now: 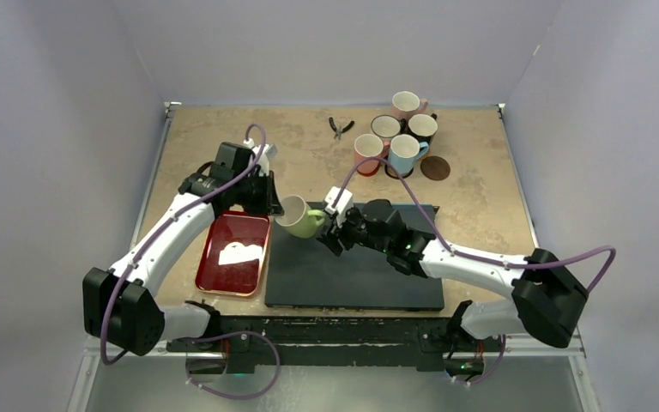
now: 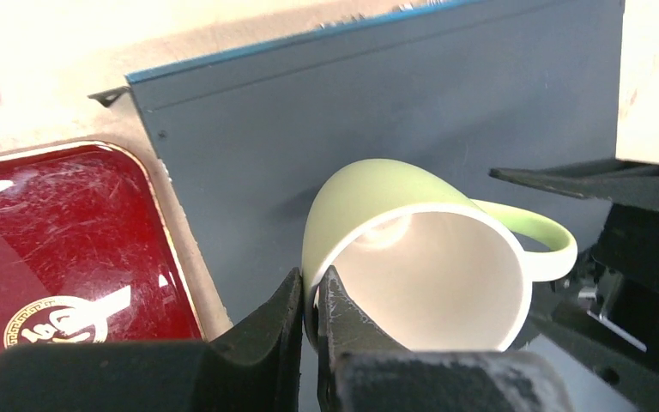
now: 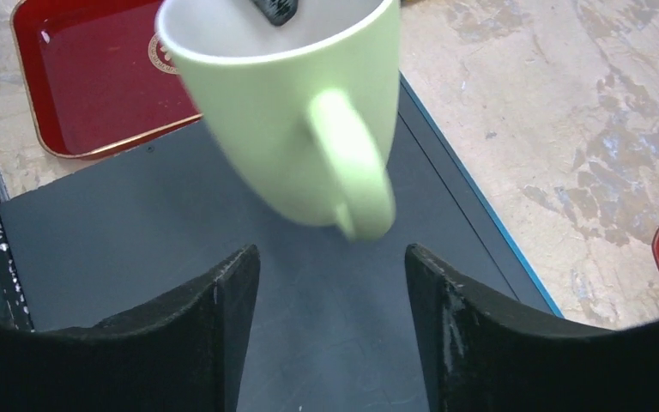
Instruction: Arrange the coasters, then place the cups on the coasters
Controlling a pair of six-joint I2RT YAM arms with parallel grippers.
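Observation:
A light green cup (image 1: 300, 218) with a white inside hangs tilted above the dark board (image 1: 356, 279). My left gripper is shut on its rim, one finger inside and one outside. The cup's handle (image 3: 353, 163) points toward my right gripper, whose fingers stand apart with nothing between them, just short of the handle. At the back right, a bare round brown coaster (image 1: 435, 167) lies on the table. Other coasters show partly beneath a pink cup (image 1: 368, 151) and a light blue cup (image 1: 404, 153).
More cups, among them a white one (image 1: 386, 128), cluster at the back right. A red tray (image 1: 262, 279) lies left of the board, and pliers (image 1: 340, 128) rest at the back. The table's right side is mostly clear.

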